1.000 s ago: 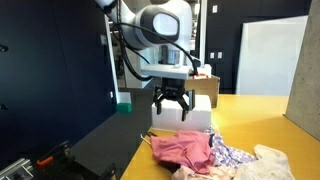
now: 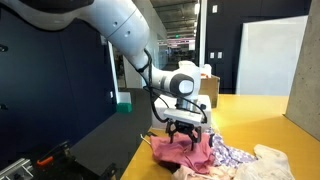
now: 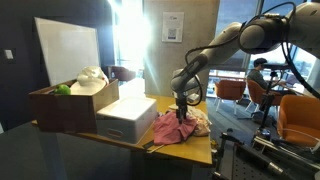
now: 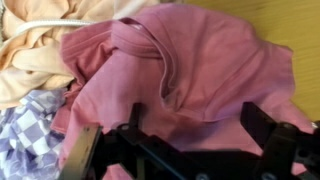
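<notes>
A crumpled pink cloth [image 2: 185,151] lies on the yellow table and fills much of the wrist view, where the pink fabric [image 4: 190,65] shows a folded band. Just over it, my gripper [image 2: 184,137] points down with its fingers open. In the wrist view the two black fingers [image 4: 262,122] stand wide apart with pink fabric below and between them. Whether the fingertips touch the cloth cannot be told. The second exterior view has the gripper [image 3: 182,117] at the top of the pink cloth [image 3: 172,130].
A checkered purple-white cloth [image 4: 30,140] and a peach cloth [image 4: 70,12] lie beside the pink one. A cream cloth [image 2: 266,163] is farther right. The white box [image 3: 127,122] and a brown box [image 3: 75,107] stand near. Bare table [image 2: 262,116] lies beyond.
My arm has come down from well above the pink cloth to just over it, with the gripper staying open. The cloths lie as before.
</notes>
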